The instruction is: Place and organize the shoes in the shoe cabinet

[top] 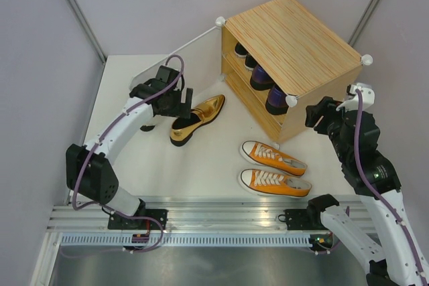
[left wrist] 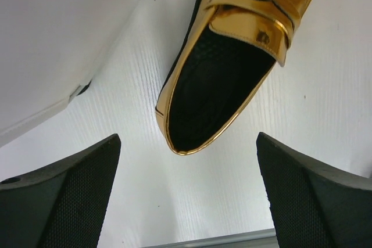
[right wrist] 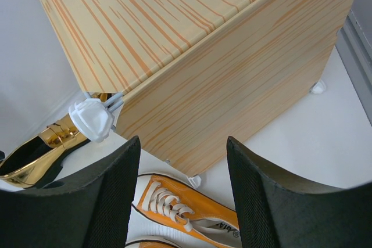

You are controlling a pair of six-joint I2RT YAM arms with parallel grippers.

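A gold loafer (top: 204, 113) lies on the floor left of the cabinet; in the left wrist view its dark opening (left wrist: 209, 85) lies below my open left gripper (top: 184, 102), whose fingers are empty. The wooden shoe cabinet (top: 288, 45) holds dark and purple shoes (top: 261, 80) on its shelves. Two orange sneakers (top: 271, 182) lie side by side in front of it. My right gripper (top: 315, 115) hangs beside the cabinet's right side, its fingers apart with nothing between them, above the sneakers in the right wrist view.
The cabinet's white door (top: 184, 58) stands swung open at the left, behind the loafer and my left gripper. White corner fittings (right wrist: 90, 119) jut from the cabinet. Bare floor (top: 167, 172) lies in front of the loafer and left of the sneakers.
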